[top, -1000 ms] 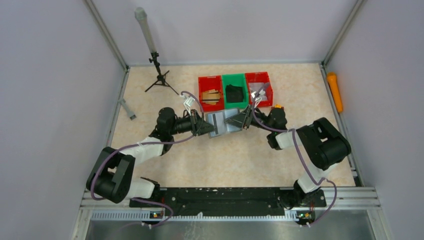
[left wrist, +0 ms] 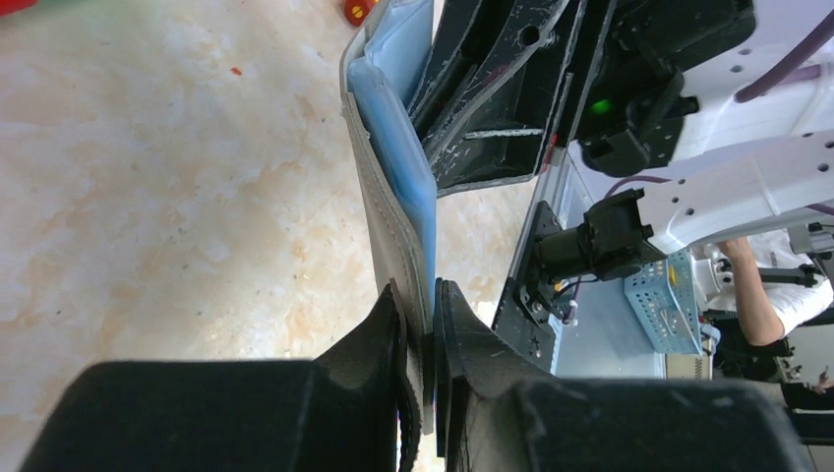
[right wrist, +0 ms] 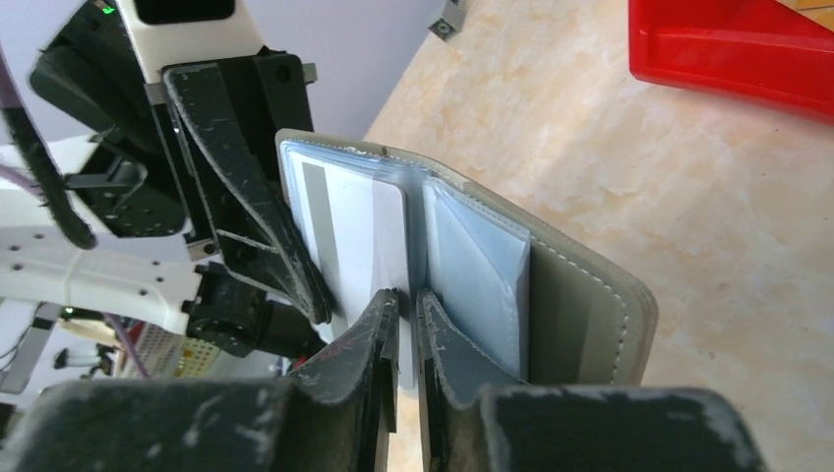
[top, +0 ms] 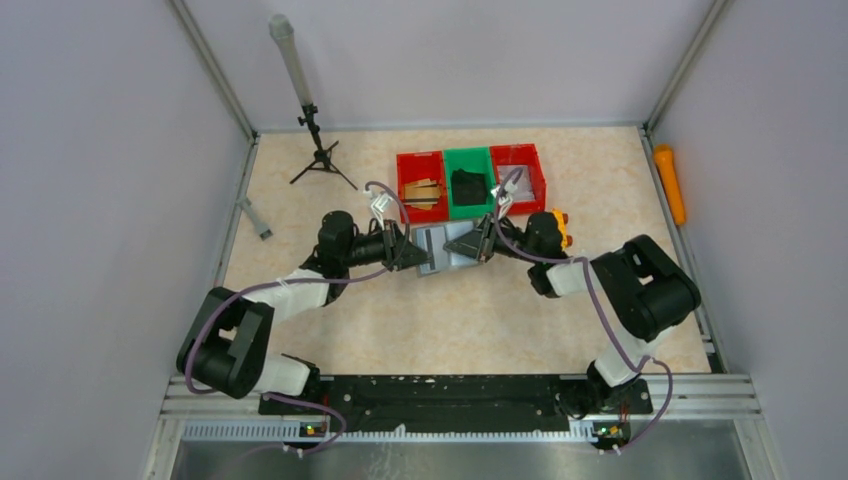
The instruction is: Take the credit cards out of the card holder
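Note:
An unfolded grey-beige card holder (top: 434, 240) with pale blue pockets is held up above the table between my two arms. My left gripper is shut on the holder's left edge, which runs between its fingers. In the right wrist view, a white card (right wrist: 344, 216) with a grey stripe sits in the holder's clear pocket. At that card's near edge is my right gripper, its fingertips close together with a narrow gap along the edge. Whether they grip the card cannot be made out. A folded blue pocket flap (right wrist: 477, 265) lies right beside them.
Behind the holder stand a red bin (top: 421, 164) with wooden pieces, a green bin (top: 467, 157) with something black, and another red bin (top: 513, 152). A tripod (top: 322, 160) is at the back left. The table front is clear.
My right gripper has shifted slightly left, further over the holder. The left arm and the holder have hardly moved.

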